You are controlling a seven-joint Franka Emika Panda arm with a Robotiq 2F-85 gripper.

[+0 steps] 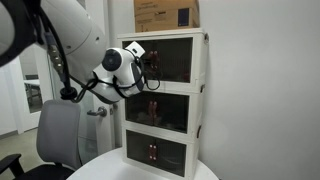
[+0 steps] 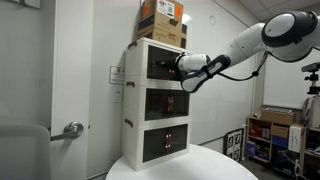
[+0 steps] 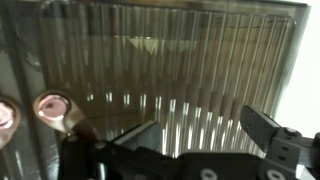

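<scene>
A white cabinet [image 1: 201, 95] of three stacked units stands on a round white table, its dark doors closed as far as I can see. My gripper is open in front of the top unit's dark, ribbed door panel [image 3: 150, 75], with nothing visible between its fingers. Two knob-like handles with copper-coloured ends show at the left of the wrist view; the nearer handle [image 3: 58, 108] is beside the left finger [image 3: 145, 136], outside the fingers. Contact between them cannot be judged. In the exterior views, the arm hides part of the top doors.
Cardboard boxes [image 2: 160, 22] rest on top of the cabinet, just above the gripper's height. An office chair [image 1: 60, 132] is at the left of the first exterior view. Bare table surface [image 2: 200, 165] lies in front of the cabinet.
</scene>
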